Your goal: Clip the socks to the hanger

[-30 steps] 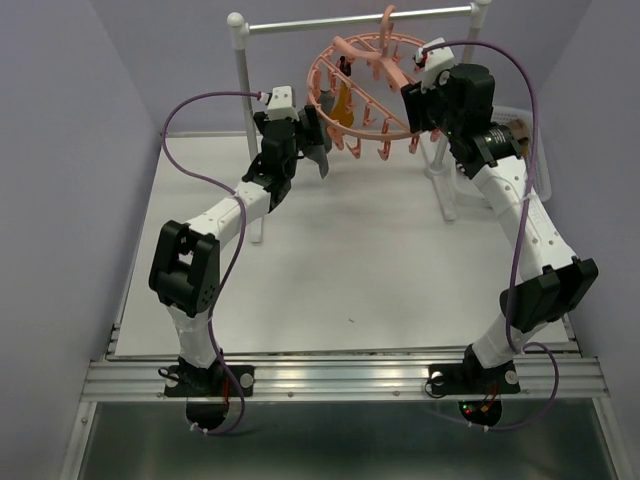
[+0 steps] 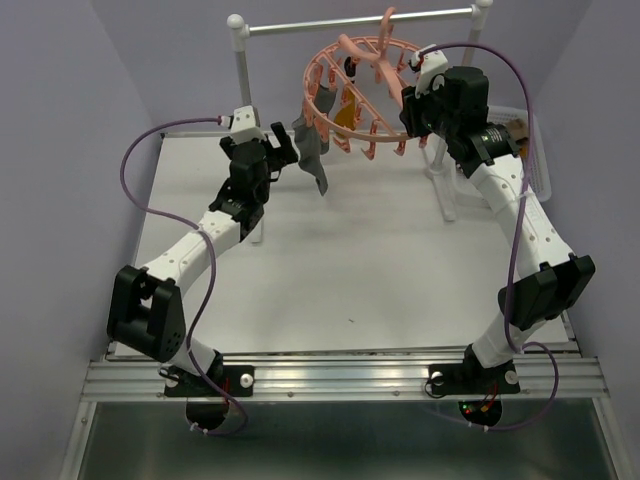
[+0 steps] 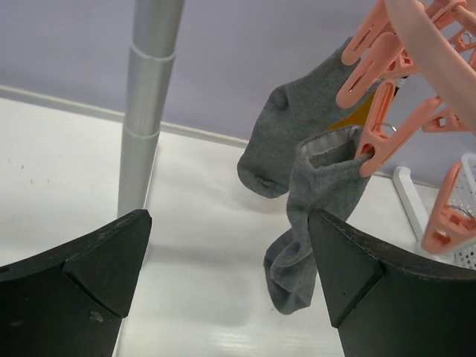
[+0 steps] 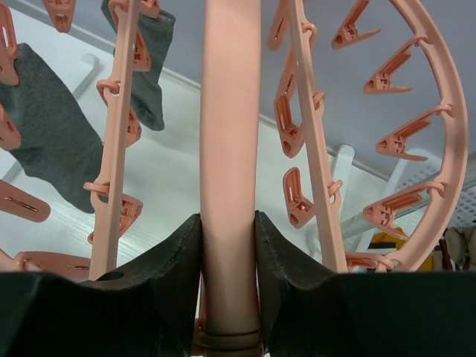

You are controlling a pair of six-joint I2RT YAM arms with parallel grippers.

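Note:
The round salmon-pink clip hanger (image 2: 338,127) hangs from a white bar, with clips all round its ring. Grey socks hang at its left side: one sock (image 3: 327,186) is pinched by a clip (image 3: 381,137) at its upper edge, and another grey sock (image 3: 286,123) is behind it. My left gripper (image 2: 284,140) stands open to the left of the ring; nothing lies between its fingers. On the ring's right side my right gripper (image 2: 413,112) is shut on a pink bar (image 4: 229,149) of the hanger. Something yellow-brown (image 2: 346,108) shows inside the ring.
A white basket (image 2: 541,165) with a few items stands at the back right. The stand's uprights (image 3: 145,104) rise on both sides of the hanger. The white table (image 2: 340,270) is clear in front.
My left gripper has drawn back to the left, away from the hanger and the grey sock, which stays hanging. The ring has turned slightly; the right arm barely moved.

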